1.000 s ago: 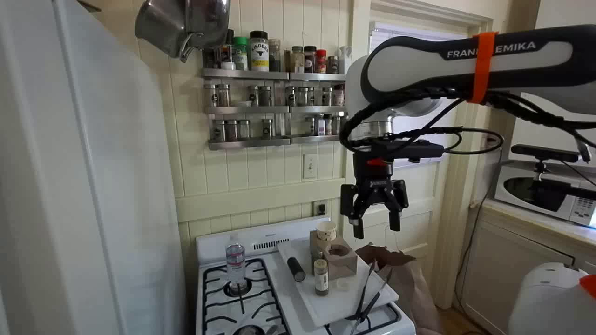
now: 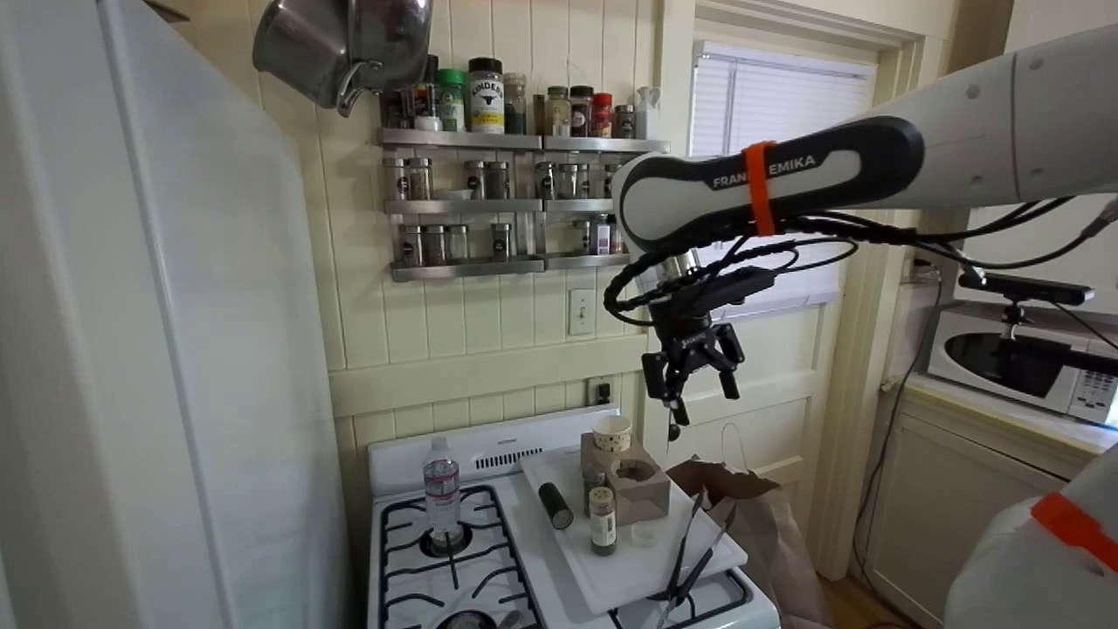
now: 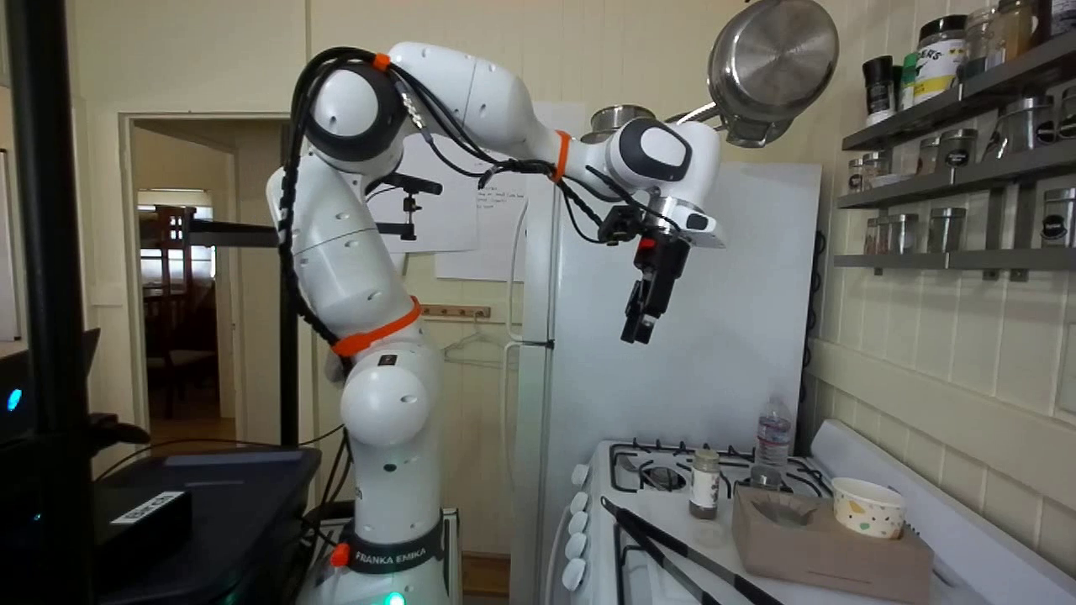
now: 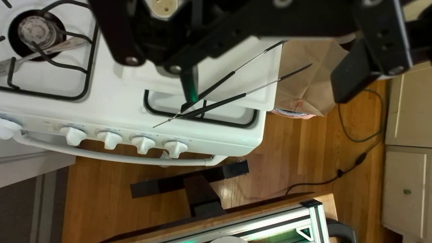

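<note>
My gripper (image 2: 704,397) hangs in the air above the right side of the stove, its two fingers spread with nothing between them. The wrist view also has the black fingers (image 4: 189,87) wide apart. Well below lie black-handled tongs (image 4: 220,81), across a white board (image 2: 597,575). A spice jar (image 2: 603,522) with a pale lid stands upright on the board, near a cardboard block (image 3: 822,549) with a hole in its top. On the block sits a speckled paper cup (image 3: 868,506). A dark cylinder (image 2: 555,505) lies on its side to the left.
A clear bottle (image 2: 441,487) stands on the left burners. Spice shelves (image 2: 466,205) line the wall, and a metal pot (image 3: 774,65) hangs high up. Beside the stove is a brown paper bag (image 4: 305,77). Air around the gripper looks clear.
The arm has swung back toward the wall, away from exterior view 1. My gripper is now lower and tilted where it pointed straight down. Objects on the stove have not moved.
</note>
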